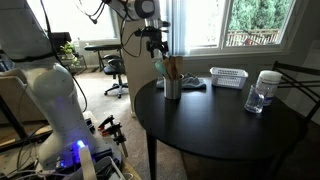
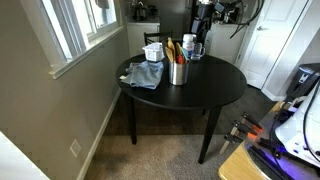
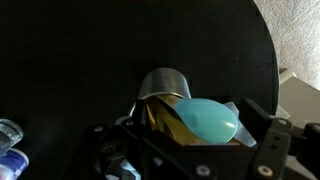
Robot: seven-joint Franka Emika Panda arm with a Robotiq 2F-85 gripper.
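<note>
A metal utensil holder [image 1: 173,88] stands on the round black table [image 1: 220,125], with wooden and teal-headed utensils upright in it. In the wrist view its silver rim [image 3: 166,78] lies above the centre, and a teal utensil head [image 3: 207,120] points up toward the camera. My gripper is open above the utensils, one dark finger on either side of the teal head. Nothing appears clamped between the fingers. How far the fingertips are from the utensils cannot be judged here.
A white basket [image 1: 229,77] stands at the table's window side, with a grey-blue cloth [image 2: 146,74] beside the holder. A clear jug with a white lid [image 1: 263,92] is farther right. The table's near half is bare. An office chair stands in the background.
</note>
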